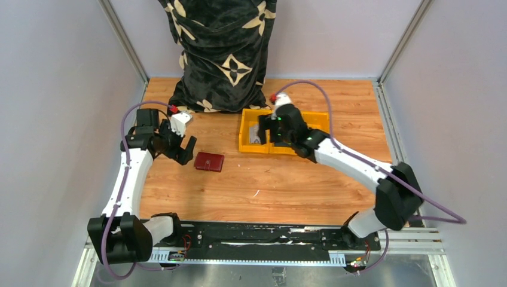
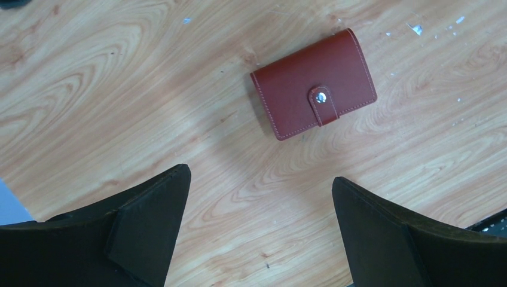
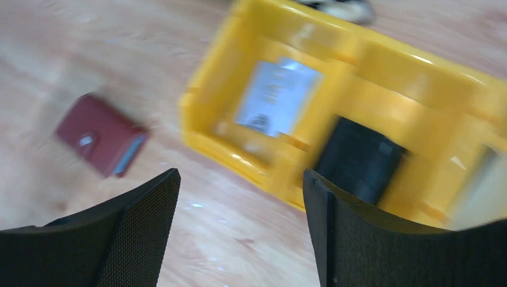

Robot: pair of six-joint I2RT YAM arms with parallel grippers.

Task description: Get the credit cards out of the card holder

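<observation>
A dark red card holder (image 1: 208,161), closed by a snap strap, lies on the wooden table. In the left wrist view it (image 2: 299,95) sits beyond the open, empty fingers of my left gripper (image 1: 185,149), which is just left of it in the top view. My right gripper (image 1: 269,127) is over the yellow divided tray (image 1: 254,148), its fingers apart with nothing seen between them. In the blurred right wrist view the holder (image 3: 95,134) is left of the tray, with a light blue edge at one side. No loose card can be made out.
The tray holds a pale item (image 3: 275,95) and a black one (image 3: 356,158). A dark patterned cloth (image 1: 218,54) hangs at the back. The front middle of the table (image 1: 269,191) is clear apart from small scraps.
</observation>
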